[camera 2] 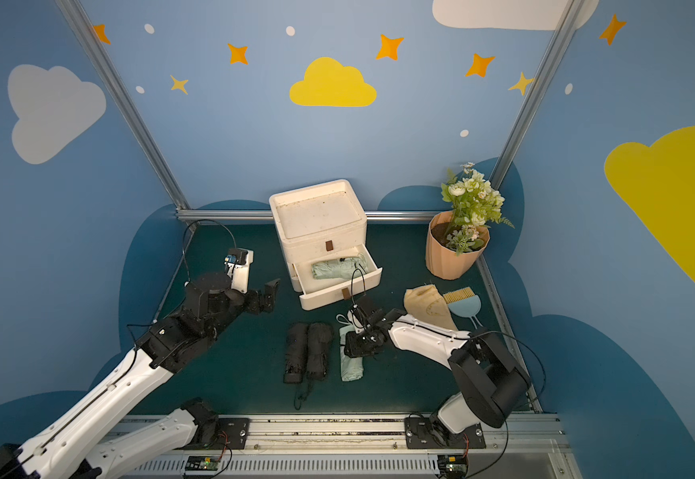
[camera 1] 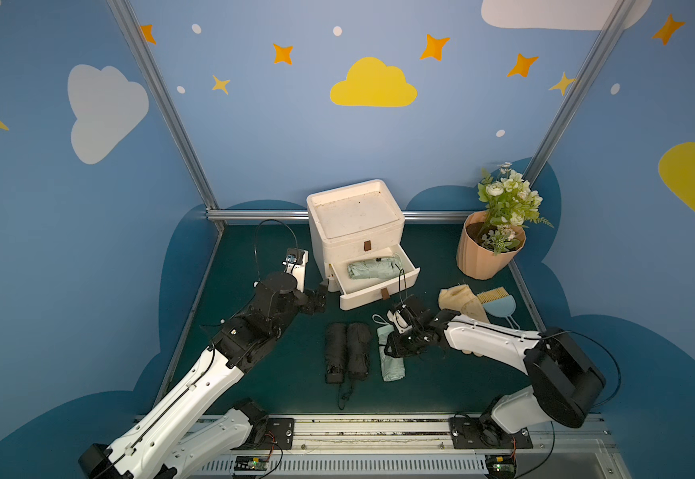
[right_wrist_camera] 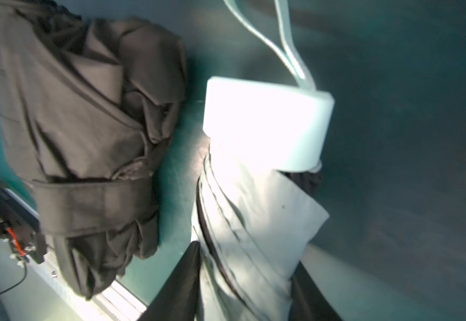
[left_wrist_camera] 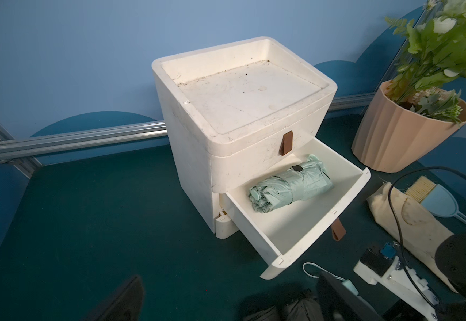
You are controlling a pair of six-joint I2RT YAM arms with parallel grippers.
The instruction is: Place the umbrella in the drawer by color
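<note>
A white drawer unit (camera 1: 355,207) stands at the back with a drawer (left_wrist_camera: 318,208) pulled out, a mint umbrella (left_wrist_camera: 291,187) lying in it. A second mint umbrella (right_wrist_camera: 254,224) lies on the table below my right gripper, whose fingers straddle its body; whether they touch is unclear. Two black umbrellas (camera 1: 334,351) (camera 1: 358,351) lie side by side left of it. My left gripper is open and empty, left of the drawer unit.
A potted plant (camera 1: 487,251) stands at the back right, with a beige cloth item (camera 1: 459,303) and a blue brush in front of it. The table's left part is clear beside the left arm.
</note>
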